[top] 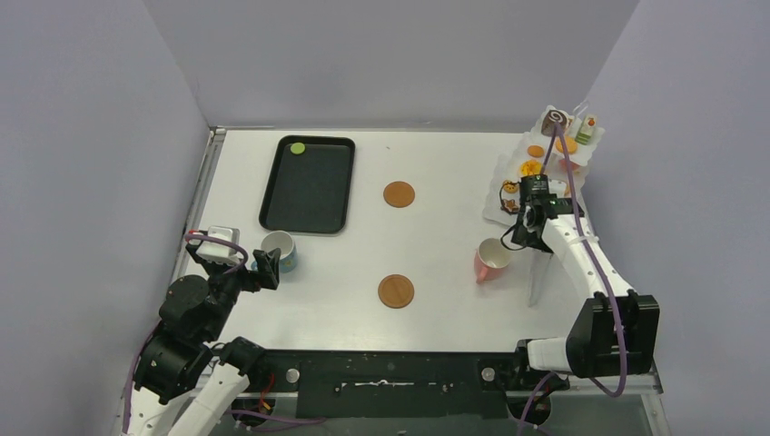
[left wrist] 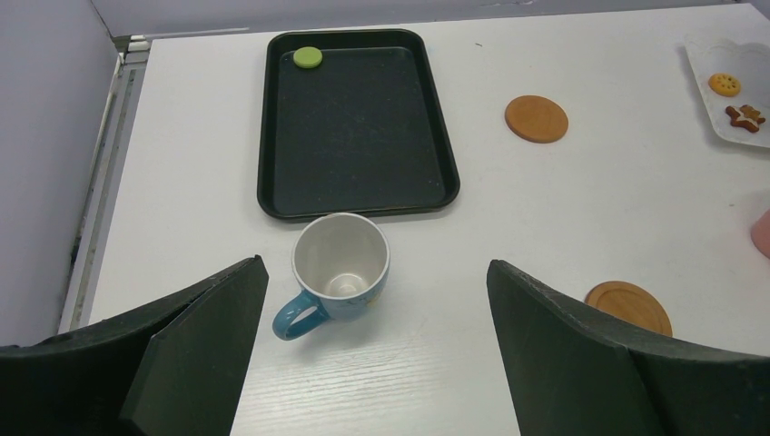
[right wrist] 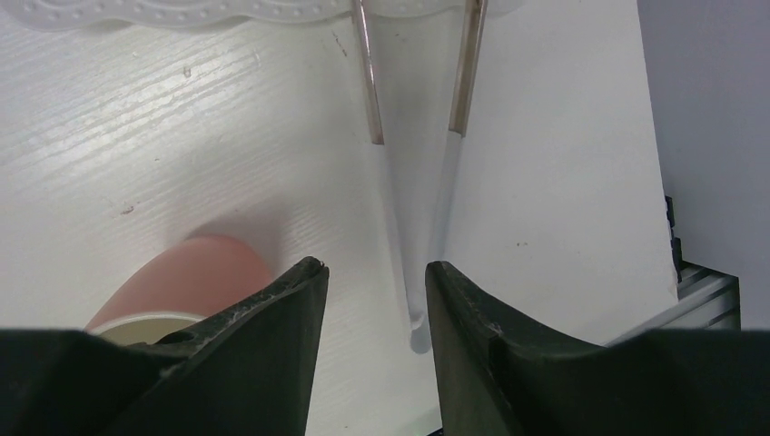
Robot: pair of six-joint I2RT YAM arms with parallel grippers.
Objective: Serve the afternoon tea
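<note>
My left gripper stands open above the table, with nothing between its fingers. A white mug with a blue handle (left wrist: 340, 259) is below it, close to the black tray (left wrist: 359, 127), which has a green round piece (left wrist: 308, 57) near its far left corner. My right gripper has its fingers apart. Under it extend tongs (right wrist: 369, 68) with metal arms and clear ends; one clear end shows near the right fingertip, and no grip on them is visible. A pink mug (right wrist: 200, 277) is at its lower left.
White scalloped plates (top: 495, 207) at the far right carry several sweets, partly covered by my right arm. Two brown round coasters, a far one (top: 399, 193) and a near one (top: 396, 291), lie mid-table with clear room around them.
</note>
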